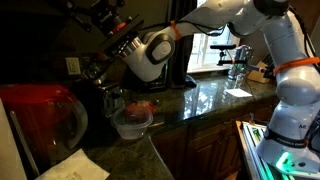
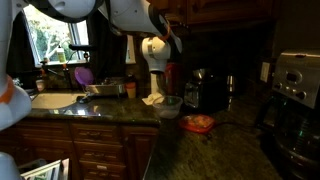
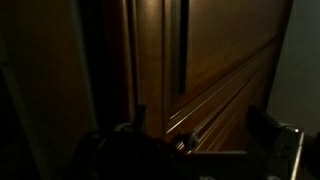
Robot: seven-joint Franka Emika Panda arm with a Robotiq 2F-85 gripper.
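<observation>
In exterior view 1 my gripper [image 1: 78, 12] is held high at the upper left, dark against the dark wall and hard to make out. Its two dark fingers stand wide apart along the bottom of the wrist view, the right one [image 3: 272, 143] clearer than the left. Brown panelled cabinet woodwork [image 3: 220, 45] fills the middle of that view. A small shiny spot shows low between the fingers, too dim to name. In exterior view 2 wooden upper cabinets [image 2: 220, 10] run along the top; the gripper is lost in shadow there.
Below the arm, the counter holds a clear bowl [image 1: 132, 122], a red dish [image 2: 197, 123], a toaster [image 2: 207, 90] and a coffee maker [image 2: 297, 100]. A red appliance [image 1: 45, 120] and a white cloth [image 1: 75, 167] are at left. The front counter is mostly bare.
</observation>
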